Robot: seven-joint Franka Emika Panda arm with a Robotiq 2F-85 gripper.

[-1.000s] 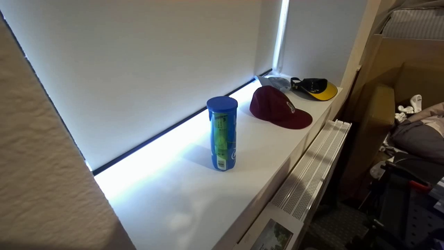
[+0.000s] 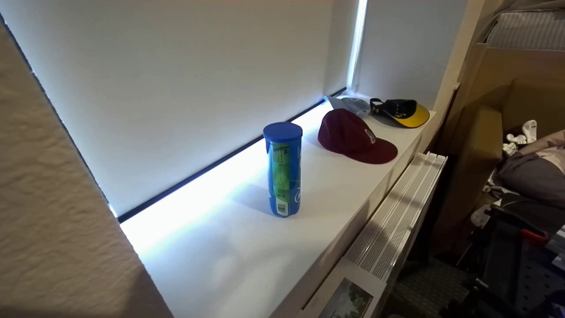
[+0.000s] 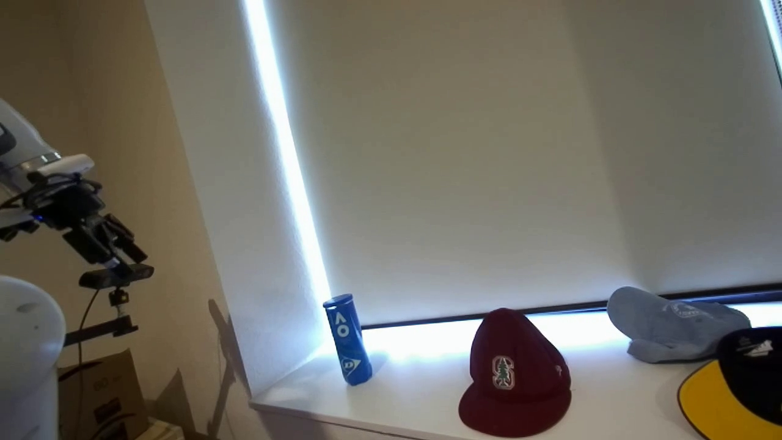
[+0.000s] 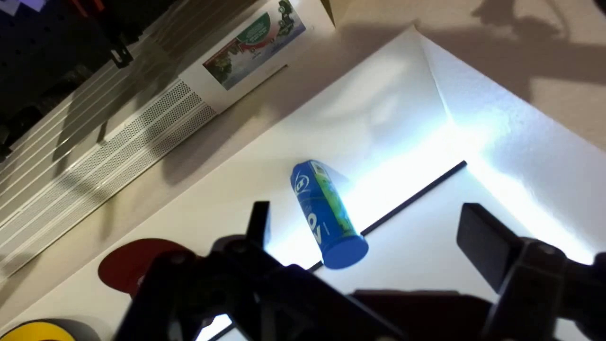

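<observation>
A blue tennis ball can (image 2: 284, 172) with a blue lid stands upright on the white windowsill (image 2: 238, 265). In the wrist view the same can (image 4: 324, 210) shows below, seen from above, between and beyond my fingers. My gripper is open, with a wide gap and nothing held in it. From the side, my gripper (image 3: 121, 249) hangs at the far left, well up and away from the can (image 3: 347, 340). A maroon cap (image 3: 513, 366) rests on the sill to the right of the can.
A grey-blue cap (image 3: 671, 322) and a black cap with a yellow brim (image 2: 402, 111) lie farther along the sill. A blind (image 2: 185, 90) covers the window behind. Below the front edge runs a white radiator (image 2: 397, 212). Bare sill surrounds the can.
The faint shadows on the near part of the sill have shifted slightly. The can and the caps have not moved.
</observation>
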